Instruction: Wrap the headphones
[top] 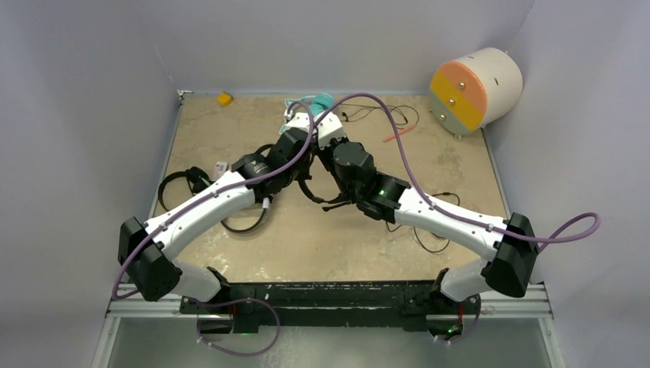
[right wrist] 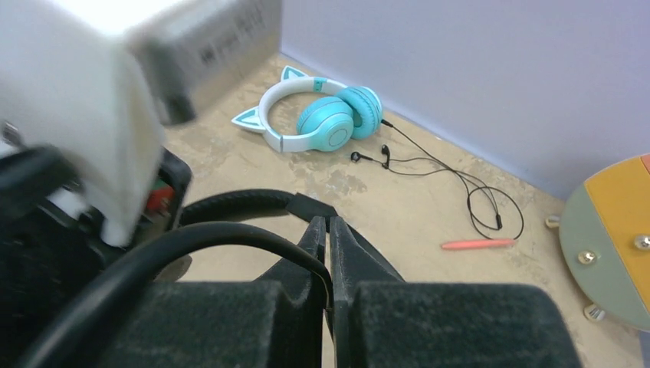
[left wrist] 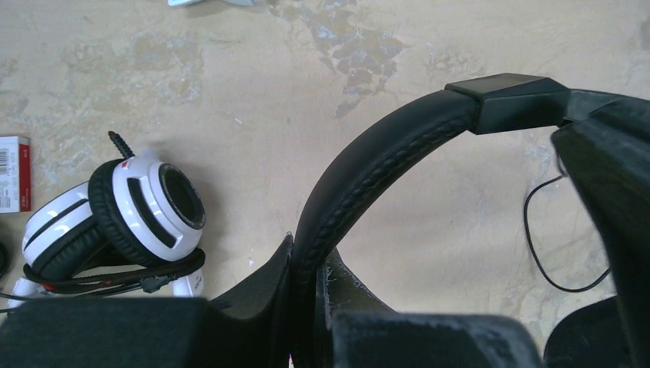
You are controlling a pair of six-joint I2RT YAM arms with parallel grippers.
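Observation:
Black headphones hang above the table between my arms. My left gripper is shut on their padded black headband (left wrist: 375,153), which arches up to the right in the left wrist view. In the right wrist view, a thin black cable (right wrist: 230,234) curves in from the lower left and enters between the fingertips of my right gripper, which is shut on it. Part of the headband (right wrist: 238,204) shows behind that cable. From above, the arms meet near the middle and hide both sets of fingers; part of the headphones (top: 309,192) shows below them.
White-and-black headphones (left wrist: 146,211) lie at the left. Turquoise cat-ear headphones (right wrist: 329,123), black earphones (right wrist: 464,176) and a red pen (right wrist: 477,244) lie at the back. A round striped drum (top: 479,88) stands back right. Front centre of the table is clear.

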